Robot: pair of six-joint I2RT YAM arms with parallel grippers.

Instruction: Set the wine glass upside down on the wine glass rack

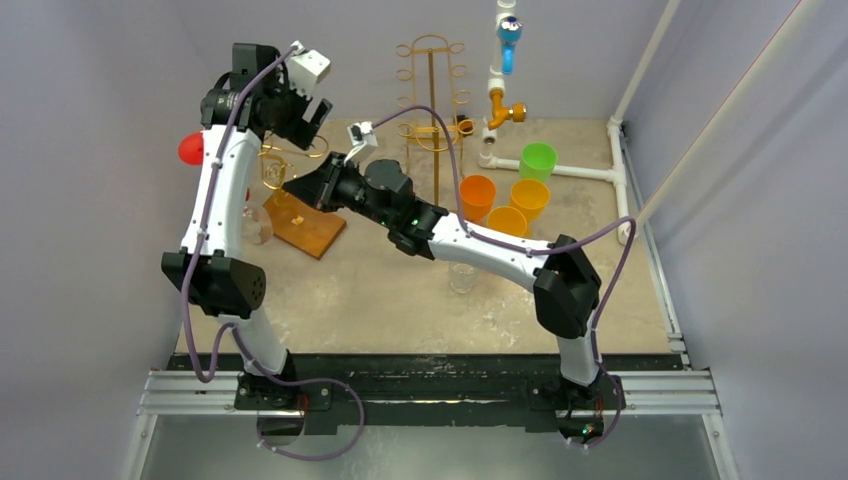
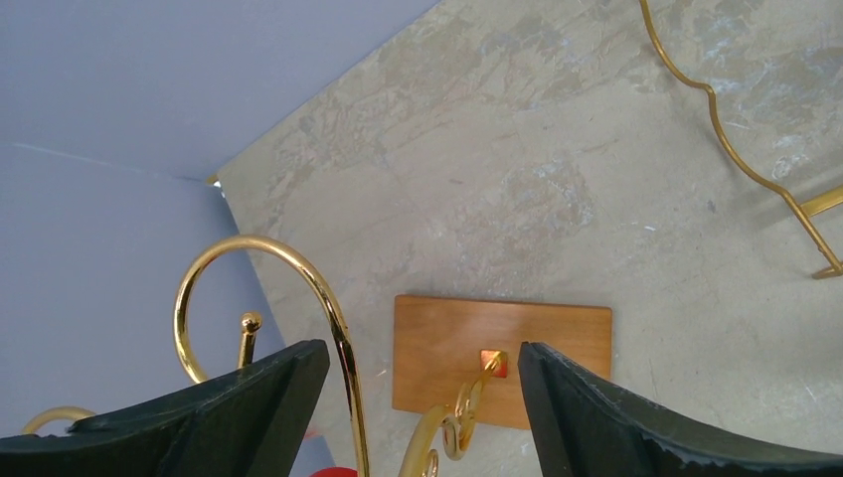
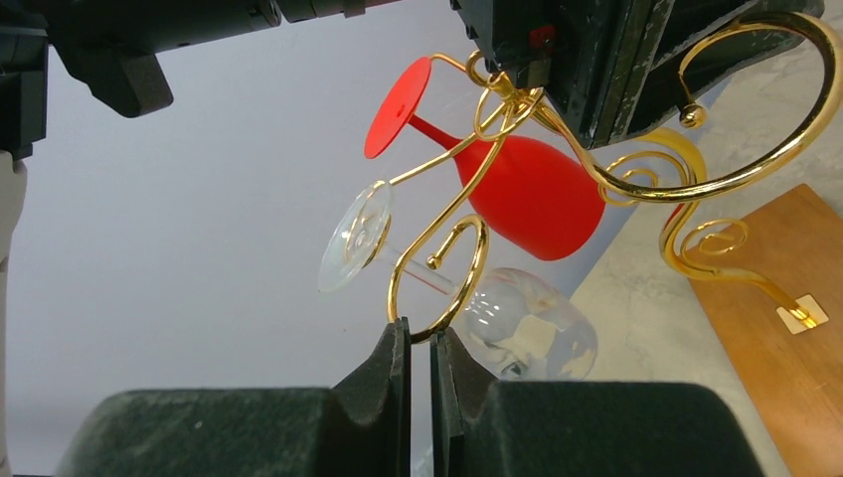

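The gold wine glass rack (image 1: 272, 172) rises from a wooden base at the left. In the right wrist view a clear wine glass (image 3: 527, 323) hangs tilted, foot at the upper left, its stem in a gold hook. A red wine glass (image 3: 542, 194) hangs on the rack above it. My right gripper is shut on the lower bend of that gold hook. Higher up by the rack's top, my left gripper stands open, its fingers (image 2: 288, 383) well apart; a gold curl passes beside one of them.
A tall gold stand (image 1: 433, 130) stands at the back. Orange cups (image 1: 478, 195), a green cup (image 1: 538, 160) and a clear glass (image 1: 462, 277) occupy the right-centre. White pipes (image 1: 590, 172) run along the right. The front middle of the table is clear.
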